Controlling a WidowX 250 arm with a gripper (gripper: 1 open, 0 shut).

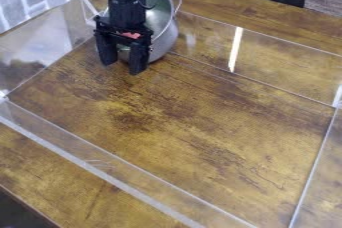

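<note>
My black gripper [123, 54] hangs at the upper left of the camera view, its two fingers pointing down and apart, so it is open. It stands in front of a metal pot [160, 34], overlapping much of it. A small red object [131, 35] shows behind the gripper by the pot; whether the fingers touch the pot or it, I cannot tell.
A wooden table [187, 142] is bounded by low clear walls [94, 162] on its sides. The middle and front of the surface are bare. A white railing or grid is at the back left.
</note>
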